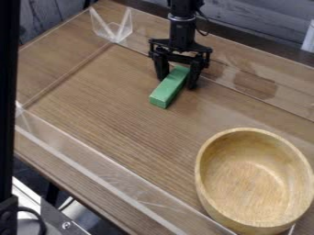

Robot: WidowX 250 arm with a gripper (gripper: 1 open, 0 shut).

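Observation:
A black robot gripper [179, 61] reaches down from the top centre of the camera view onto a green rectangular block [167, 92], which lies at an angle on the wooden table. The gripper's dark fingers surround the block's upper end; whether they are closed on it is too small and dark to tell.
A large round wooden bowl [252, 158] fills the lower right. A small clear plastic object [112, 26] is at the upper left. Cables run along the lower-left edge. The middle and left of the table [98, 119] are otherwise clear.

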